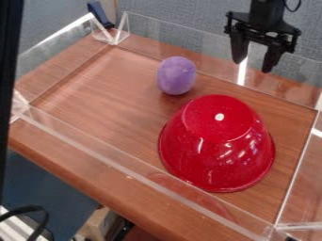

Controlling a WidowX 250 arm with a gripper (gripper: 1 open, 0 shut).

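Observation:
My black gripper (pixel 251 58) hangs high at the back right, over the rear wall of the clear enclosure, its two fingers spread apart with nothing between them. A purple oval object (pixel 176 75) rests on the wooden surface left of centre, below and left of the gripper. A large upside-down red bowl (pixel 214 151) sits on the right part of the surface, in front of the gripper.
Low transparent walls (pixel 94 141) ring the wooden surface (pixel 88 104). The left part of the surface is otherwise clear. A dark cable and a light block (pixel 98 224) lie outside at the bottom left.

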